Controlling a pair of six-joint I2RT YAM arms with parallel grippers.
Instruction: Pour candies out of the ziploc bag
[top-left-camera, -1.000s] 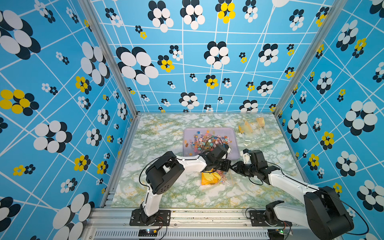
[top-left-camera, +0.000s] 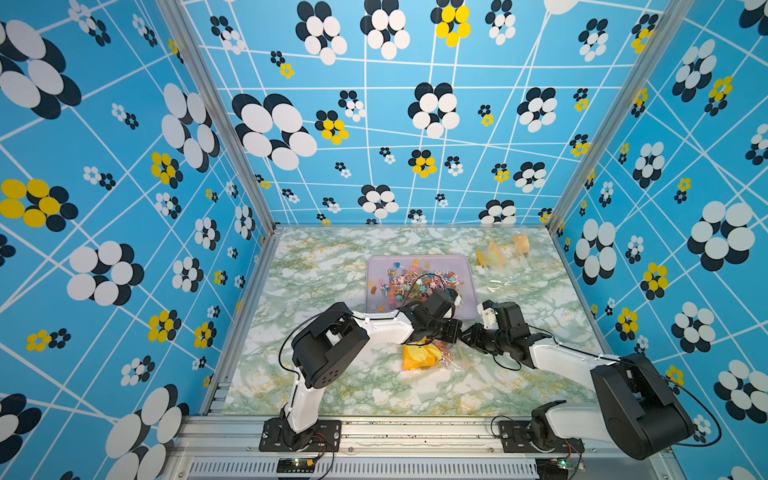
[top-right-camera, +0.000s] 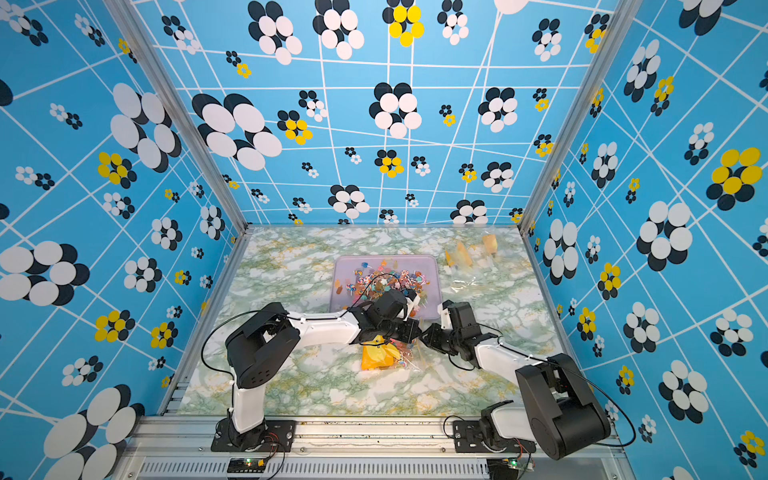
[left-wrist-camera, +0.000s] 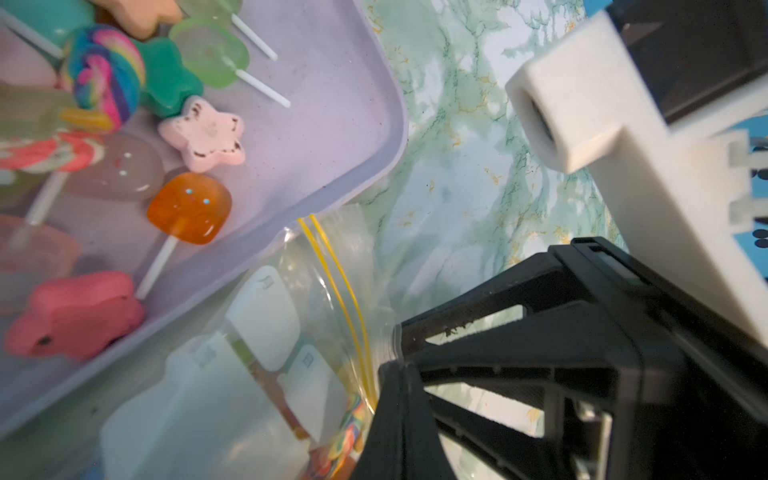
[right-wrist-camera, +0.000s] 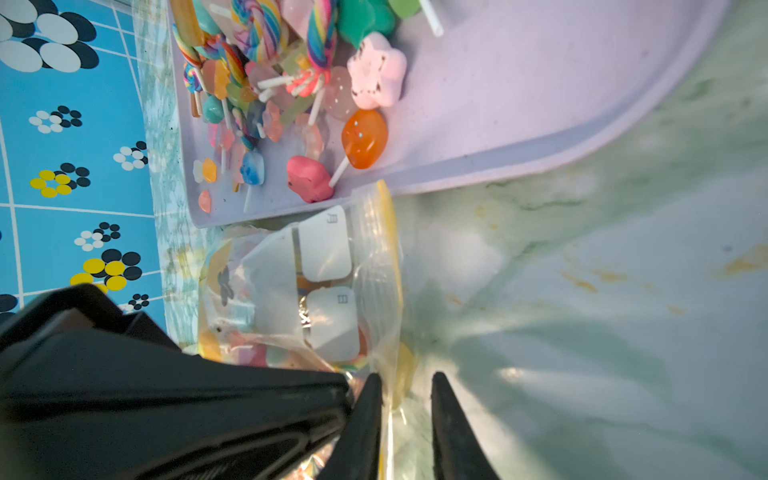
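Note:
A clear ziploc bag with yellow seal lines and an orange lower part (top-left-camera: 420, 357) lies in front of the lilac tray of candies (top-right-camera: 344, 268). My left gripper is shut on the bag's top edge by the seal lines. My right gripper is part open, its fingertips straddling the yellow seal edge of the bag from the other side, close to the left gripper. Candies and white cards show through the plastic in both wrist views; the bag's lower contents are partly hidden by my arms.
Empty-looking bags with yellow pieces (top-left-camera: 492, 254) lie at the back right of the marble table. The table's left side and front corners are clear. Both grippers crowd the tray's front edge.
The right arm has shifted slightly, its elbow leftward and upward in the top left view. The left arm and tray look unchanged.

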